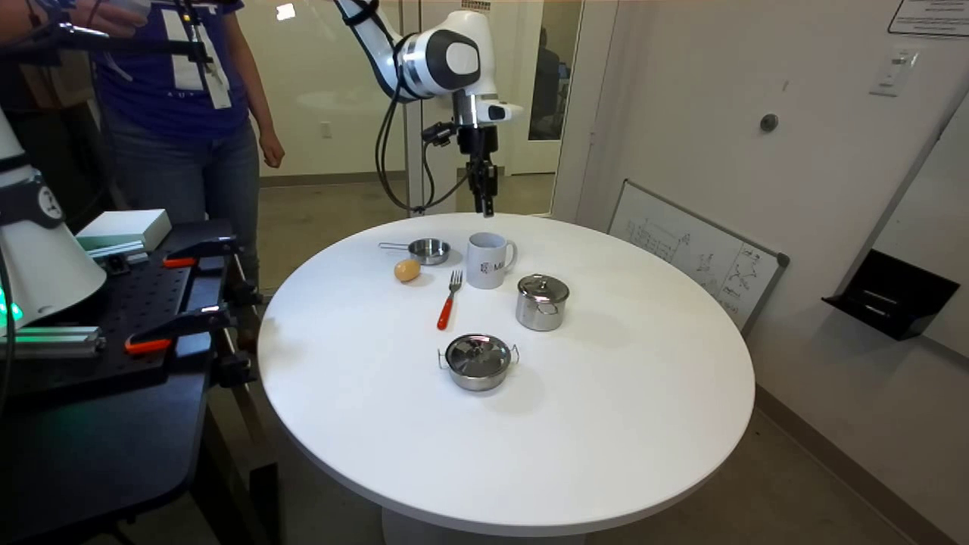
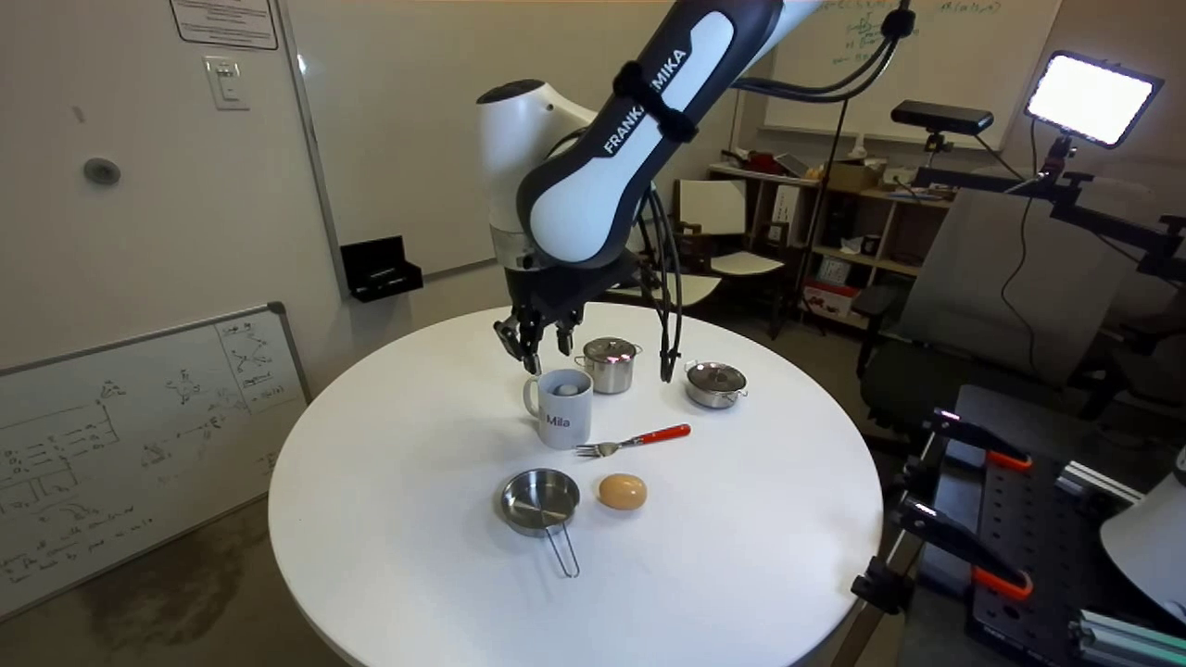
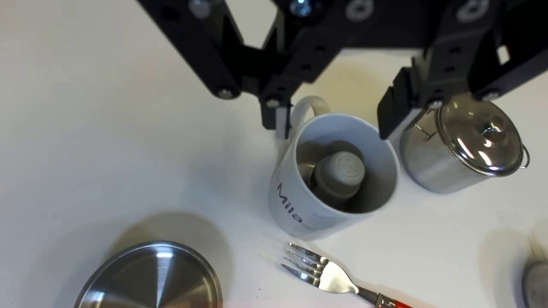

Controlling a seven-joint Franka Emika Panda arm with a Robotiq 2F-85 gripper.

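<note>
My gripper is above the white mug (image 3: 287,205), its two fingers apart and nothing held between them. Exterior view 2 has the gripper (image 2: 547,350) over the mug (image 2: 564,413), near its rim; the exact clearance is hard to judge. Upright on the table, the mug carries "Mila" lettering, and a pale, round-topped object (image 3: 341,177) stands inside it. Beside the mug lies a fork (image 1: 450,301) with a red handle. A lidded steel pot (image 1: 542,304) stands close by.
On the white round table (image 1: 618,427) are also a small steel pan (image 2: 540,506), a brown egg (image 2: 623,491) and a low lidded pan (image 1: 478,363). Much of the tabletop around this group is bare.
</note>
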